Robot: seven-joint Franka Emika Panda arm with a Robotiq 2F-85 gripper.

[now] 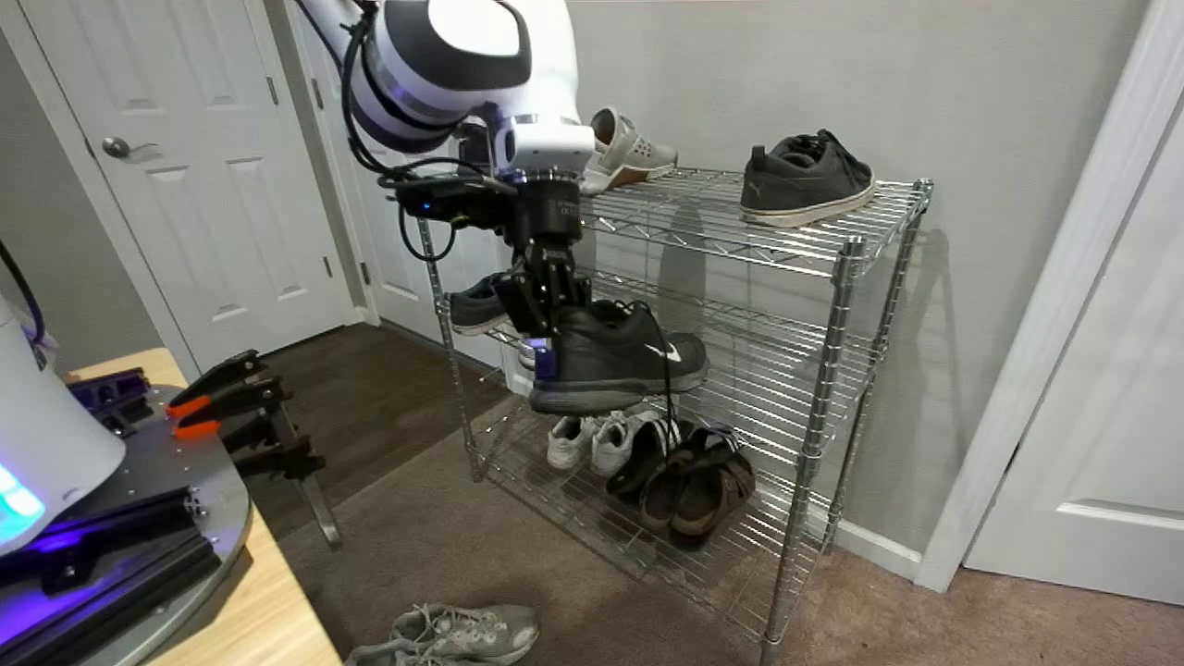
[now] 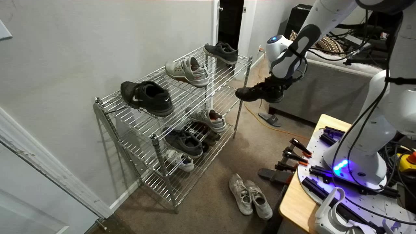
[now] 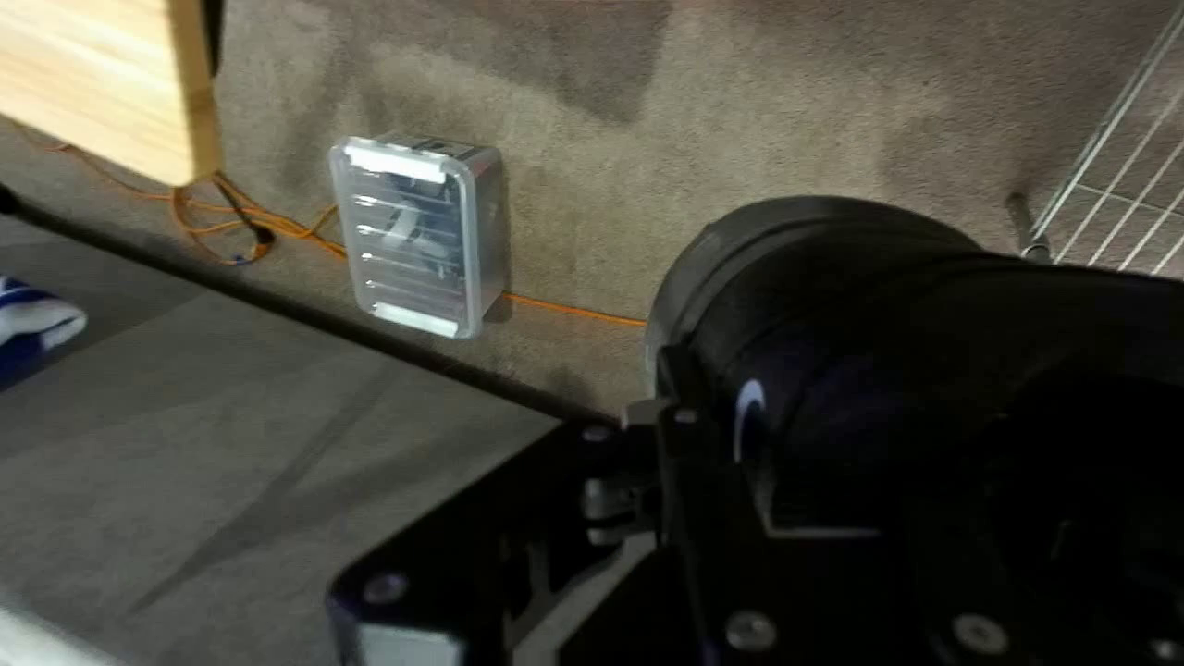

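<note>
A black sneaker with a white swoosh [image 1: 627, 361] hangs in the air, my gripper [image 1: 544, 342] shut on its heel end, with one lace dangling. In exterior view 2 the same black sneaker [image 2: 251, 93] is off the front of the wire rack [image 2: 165, 181], beyond its far post. The wrist view has the dark shoe [image 3: 844, 289] filling the right side, close against the gripper's black fingers [image 3: 688, 466]; the far finger is lost in shadow.
On the top shelf stand a dark grey shoe [image 1: 807, 179], a beige shoe [image 1: 638, 150] and a black swoosh shoe [image 2: 148, 97]. Lower shelves hold several more. Grey sneakers [image 2: 249, 195] lie on the carpet beside the wooden table [image 2: 290, 202]. A clear plastic bin [image 3: 416, 239] sits on the floor.
</note>
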